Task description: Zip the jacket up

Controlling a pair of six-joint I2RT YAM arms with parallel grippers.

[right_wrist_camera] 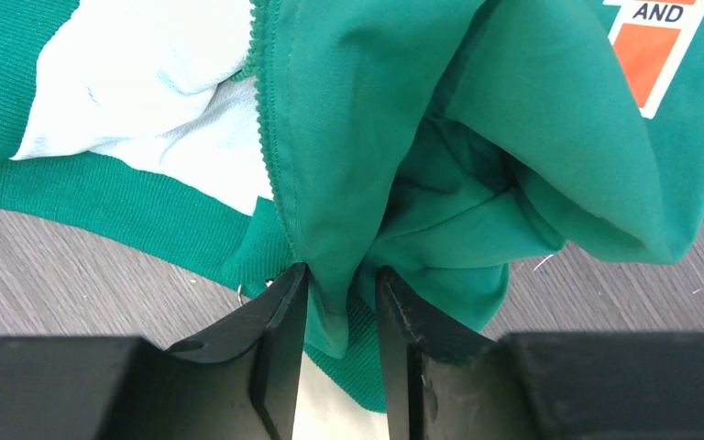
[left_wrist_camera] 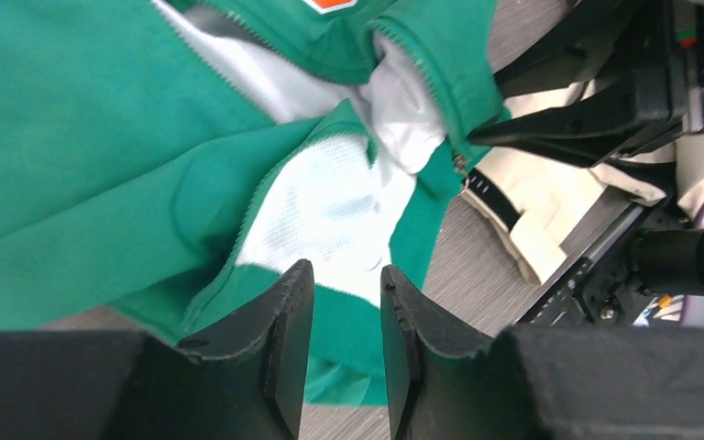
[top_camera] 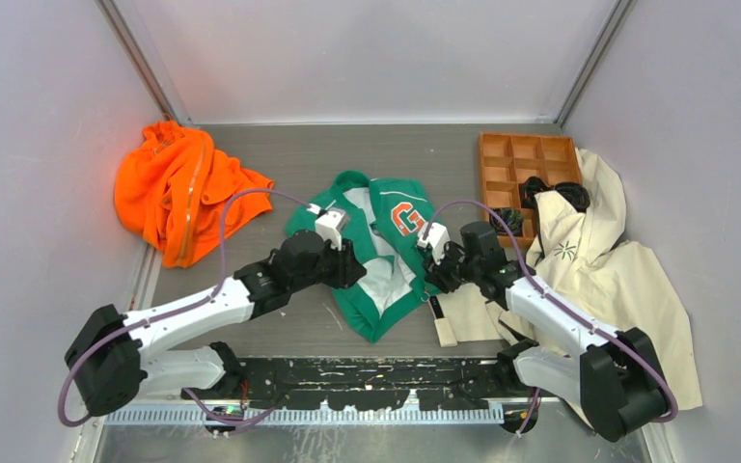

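Observation:
A green zip jacket (top_camera: 367, 309) with white lining and an orange logo lies rumpled mid-table. My left gripper (top_camera: 347, 265) hangs over its left-middle; in the left wrist view its fingertips (left_wrist_camera: 346, 275) are part apart above the lining, nothing between them. My right gripper (top_camera: 434, 270) is at the jacket's right lower edge; in the right wrist view its fingers (right_wrist_camera: 275, 312) are part apart at the zipper edge, with green cloth beneath and between them. A small metal zipper piece (left_wrist_camera: 460, 163) shows beside the right fingers in the left wrist view.
An orange garment (top_camera: 193, 193) lies at the left. A wooden compartment tray (top_camera: 526, 149) with black items and cream fabric (top_camera: 637, 299) lie at the right. A brush-like item (top_camera: 444, 330) lies by the jacket's lower right.

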